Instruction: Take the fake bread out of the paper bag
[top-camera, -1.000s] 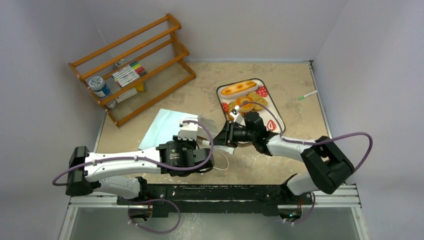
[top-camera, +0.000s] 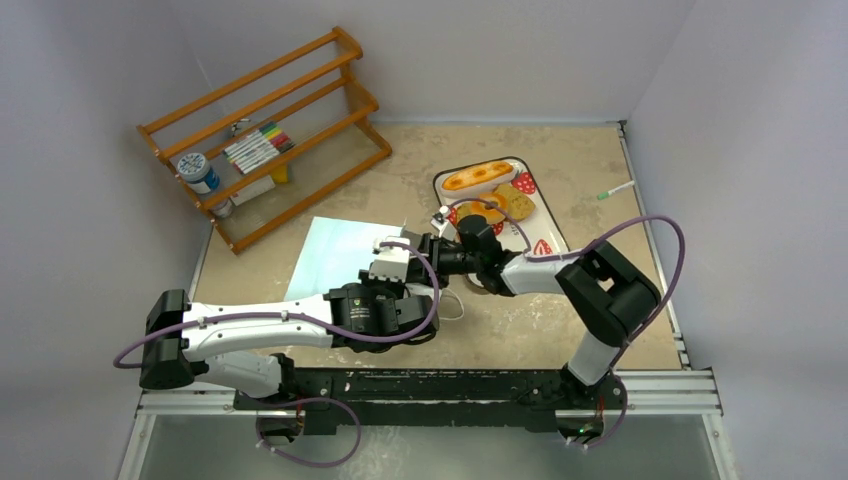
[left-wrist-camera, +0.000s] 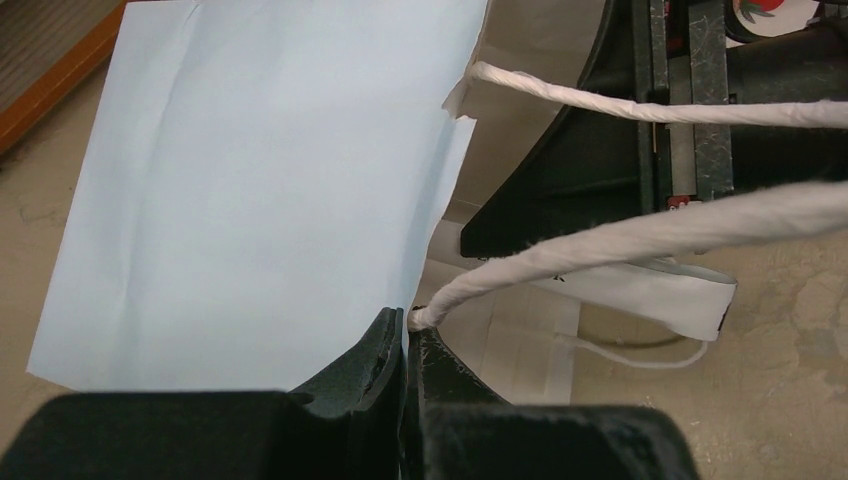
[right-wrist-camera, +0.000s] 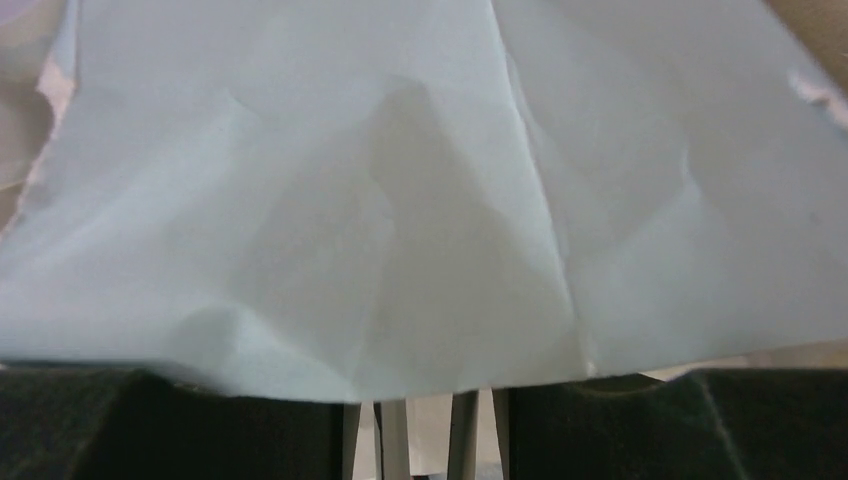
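The paper bag lies on its side, its pale blue-white face up and its mouth towards the right. My left gripper is shut on the bag's rim, at the root of a white rope handle. From the right, my right gripper reaches into the mouth; one black finger shows under the upper sheet, and its fingers are open. Paper covers most of the right wrist view, hiding the fingertips. No bread inside the bag shows. Fake bread pieces lie on the tray.
A wooden rack with a jar and markers stands at the back left. A green-tipped pen lies at the right. The table is otherwise clear between tray and right edge. The two arms are very close together at the bag.
My right gripper has moved left, further into the bag's mouth. The left gripper has shifted slightly to the right, and the bag's mouth with it. The bread on the tray has stayed put.
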